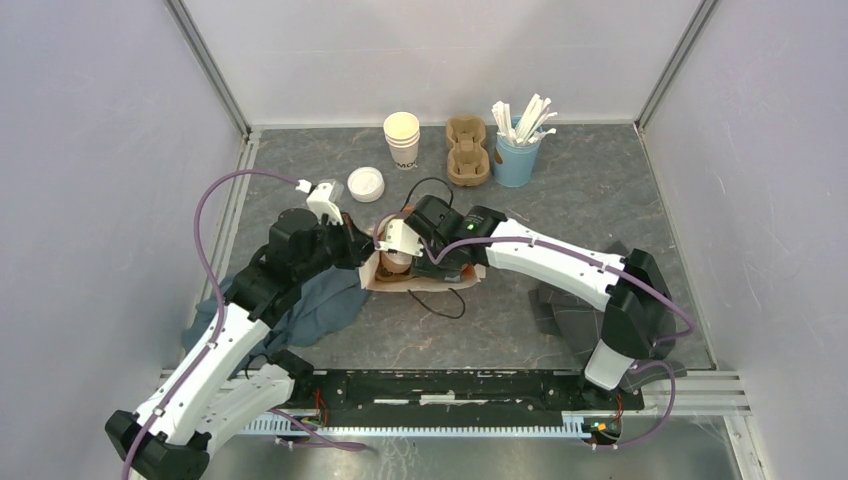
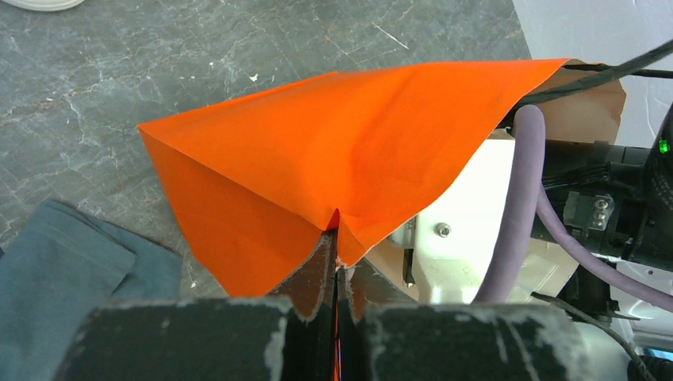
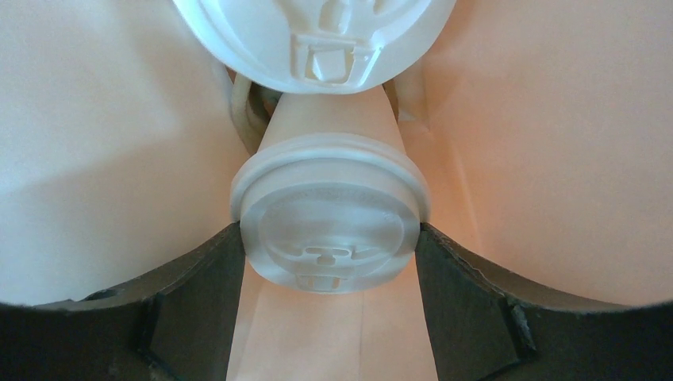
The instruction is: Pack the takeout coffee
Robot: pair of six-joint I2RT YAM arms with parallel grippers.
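Observation:
An orange paper bag (image 2: 317,151) with black cord handles stands on the table, its mouth opening upward. My left gripper is shut on the bag's edge, pinching the orange paper at one side. Inside the bag, my right gripper is shut on the white lid (image 3: 329,230) of a coffee cup (image 3: 337,115). A second white lid (image 3: 325,40) lies just beyond it. Part of a brown cup holder (image 3: 248,111) shows beneath the cups. From above, the right arm hides much of the bag's opening (image 1: 420,284).
Stacked paper cups (image 1: 403,150), white lids (image 1: 366,183), another brown cup holder (image 1: 467,165) and a blue bucket of white sticks (image 1: 515,160) stand at the back. A blue cloth (image 1: 325,305) lies left and a dark cloth (image 1: 562,315) right. The front middle is clear.

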